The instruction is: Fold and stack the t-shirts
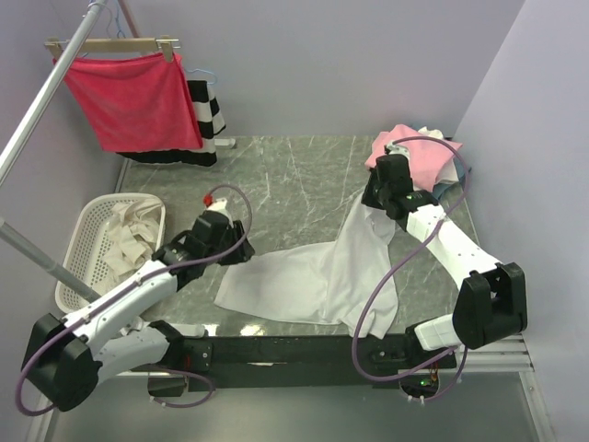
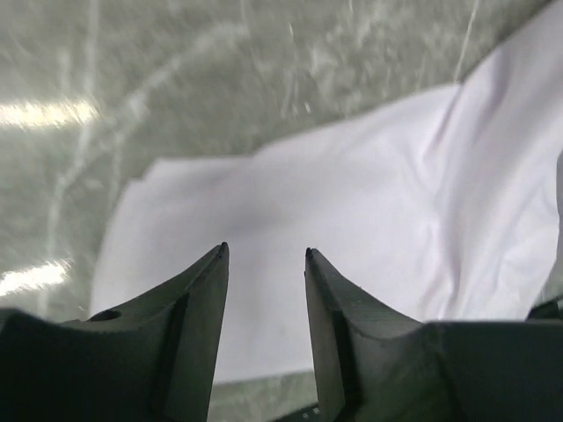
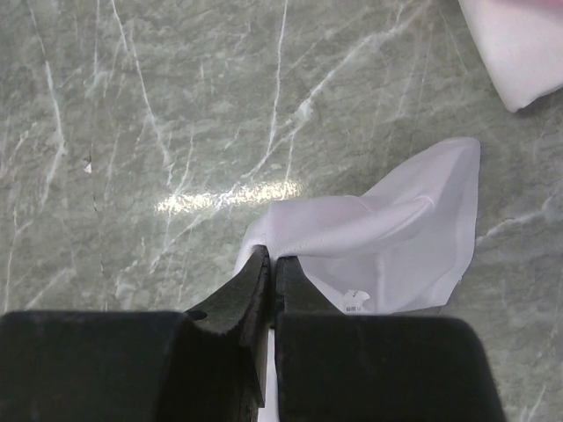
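A white T-shirt (image 1: 276,285) lies spread and creased across the front of the marble table, rising in a fold toward my right gripper (image 1: 373,193). That gripper is shut on a pinched fold of the white fabric (image 3: 352,220). My left gripper (image 1: 241,241) stands open above the shirt's left part (image 2: 176,229), with nothing between its fingers.
A stack of folded pink, white and blue clothes (image 1: 419,157) is at the back right. A white basket (image 1: 69,267) of cream cloth is at the left, below hanging red and striped cloths (image 1: 129,101). The table's back middle (image 1: 267,184) is clear.
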